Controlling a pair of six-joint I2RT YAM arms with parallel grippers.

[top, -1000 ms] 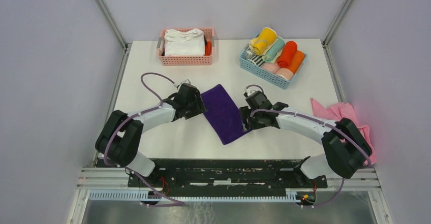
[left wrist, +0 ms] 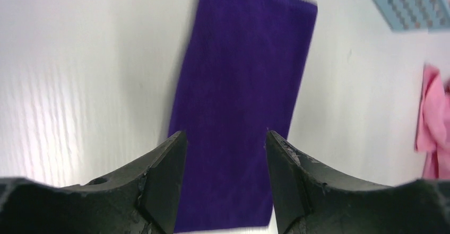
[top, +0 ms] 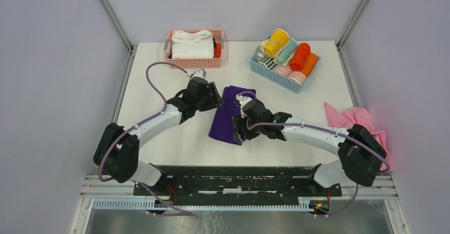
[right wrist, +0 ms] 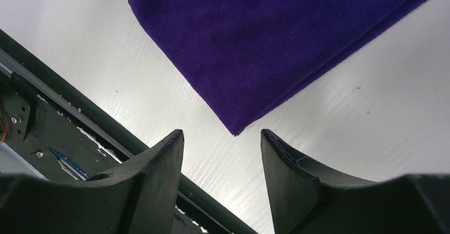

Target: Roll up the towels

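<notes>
A folded purple towel (top: 223,122) lies flat on the white table, its long side running from front to back and slightly slanted. My left gripper hovers over the towel's left side, its fingers apart with only air between them; the towel spreads out below. My right gripper stands open at the towel's near right corner. In the right wrist view that corner of the towel (right wrist: 233,101) points toward the gap between the fingers, and nothing is gripped. The right arm hides part of the towel's right side in the top view.
A blue basket (top: 276,77) with several rolled towels stands at the back right. At the back left is a pink basket (top: 193,63) holding a white folded cloth (top: 192,44). A pink cloth (top: 355,118) lies crumpled at the right edge. The table's left side is free.
The towel has turned from a slant toward the front right to nearly straight, leaning slightly left at the front. My left gripper went back. My right gripper moved left.
</notes>
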